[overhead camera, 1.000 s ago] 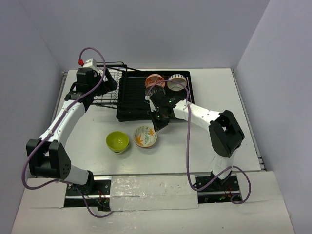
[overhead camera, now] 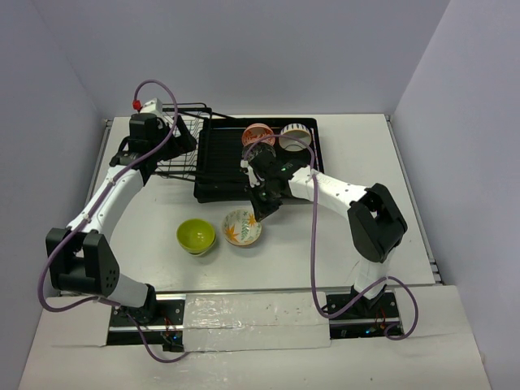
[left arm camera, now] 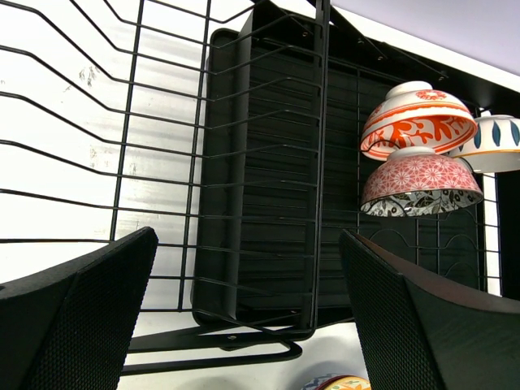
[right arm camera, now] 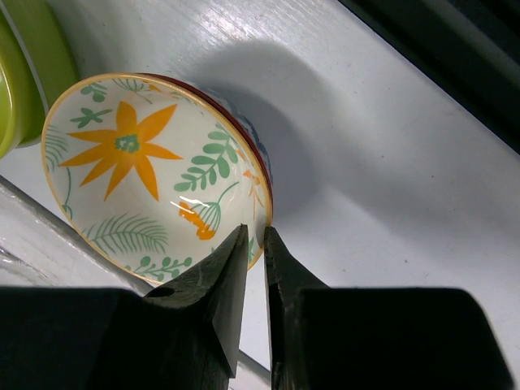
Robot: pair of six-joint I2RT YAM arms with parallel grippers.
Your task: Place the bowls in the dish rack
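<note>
A white bowl with orange flowers (overhead camera: 241,227), apparently stacked on another, sits on the table beside green bowls (overhead camera: 196,234). My right gripper is at the flowered bowl's right rim, its fingertips close together with a small gap; whether they touch the rim is unclear. In the black dish rack (overhead camera: 219,154), an orange-patterned bowl (left arm camera: 418,122), a pink bowl (left arm camera: 422,180) and a blue-patterned bowl (left arm camera: 496,138) lie tilted or overturned. My left gripper is open over the rack's left wire section, nothing between its fingers.
The table (overhead camera: 366,146) is clear at the right. Walls enclose the back and sides. Purple cables loop over both arms.
</note>
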